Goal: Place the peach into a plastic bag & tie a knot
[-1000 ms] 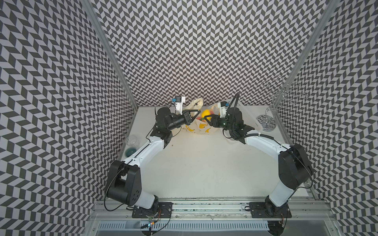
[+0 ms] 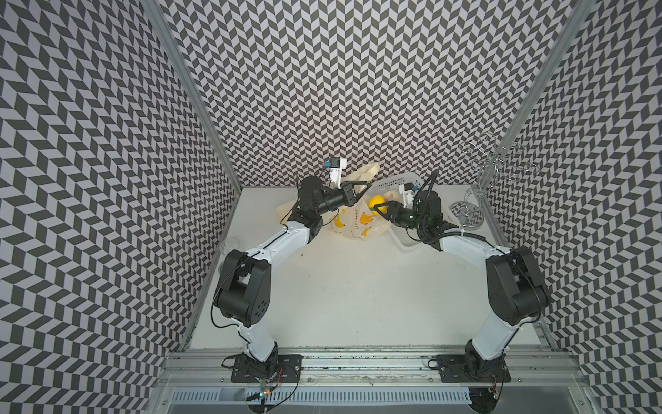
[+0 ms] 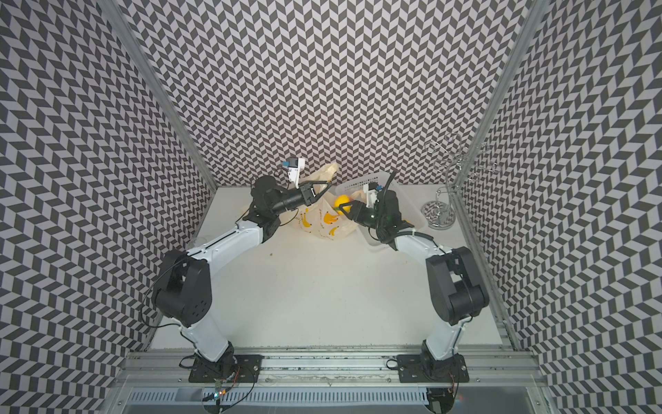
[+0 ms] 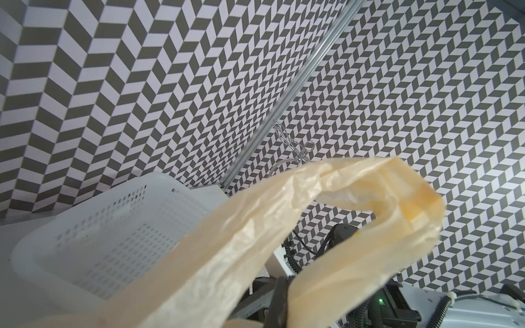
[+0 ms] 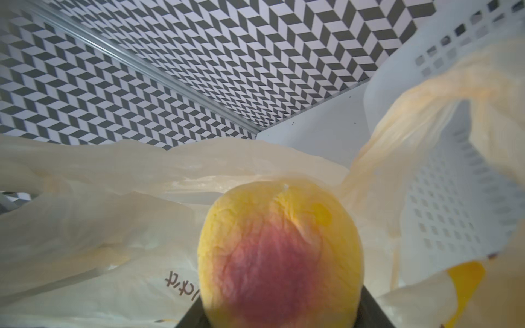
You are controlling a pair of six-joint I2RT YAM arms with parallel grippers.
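The yellow peach [image 2: 377, 203] with a pink blush [image 5: 279, 257] fills the lower middle of the right wrist view, between the fingers of my right gripper [image 2: 381, 207], over the mouth of the crinkled plastic bag [image 3: 320, 220] printed with bananas. The fingers are mostly hidden behind the peach, so their grip is unclear. My left gripper [image 2: 358, 186] is shut at the bag's upper left, where a raised loop of plastic [image 4: 339, 175] rises from its fingertips.
A white perforated basket [image 4: 65, 246] sits behind and right of the bag. A wire stand [image 2: 469, 214] is at the right rear, clear cups [image 2: 229, 245] at the left edge. The front tabletop is clear.
Both arms have shifted to the right, the bag and peach moving along with them. The left gripper also sits a little further back.
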